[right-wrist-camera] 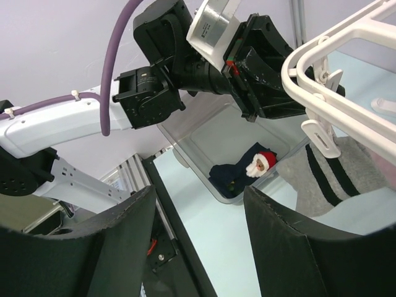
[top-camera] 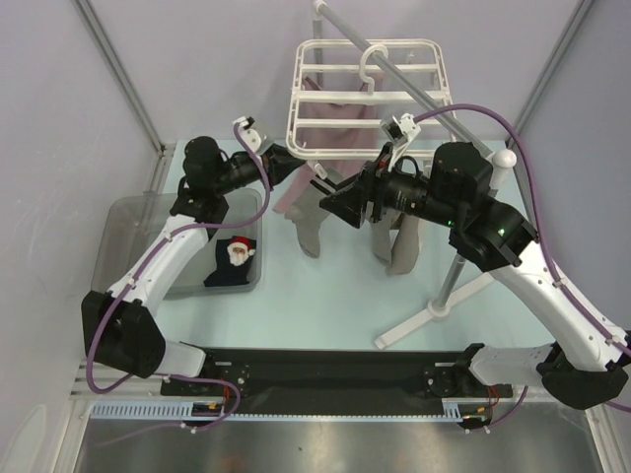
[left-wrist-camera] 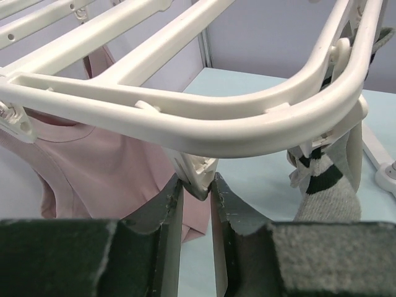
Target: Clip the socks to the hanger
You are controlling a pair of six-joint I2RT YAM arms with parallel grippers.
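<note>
The white hanger [top-camera: 365, 153] has small clips along its edge. In the left wrist view, my left gripper is shut on a hanger clip [left-wrist-camera: 197, 167], with a finger against each side. A grey sock with black stripes [left-wrist-camera: 323, 182] hangs to the right there. From the right wrist view, a striped grey sock [right-wrist-camera: 337, 176] shows behind and below another clip [right-wrist-camera: 320, 137]; whether that clip grips it cannot be told. My right gripper is open beside the hanger, nothing between its fingers. More grey sock [top-camera: 396, 241] hangs under the front bar.
Pink clothing [left-wrist-camera: 117, 167] hangs behind the gripped clip. On the left, a clear bin [top-camera: 128, 241] holds a dark sock with a Santa face [top-camera: 239, 251]. The hanger stand's base [top-camera: 434, 310] lies at the right; the table's front middle is clear.
</note>
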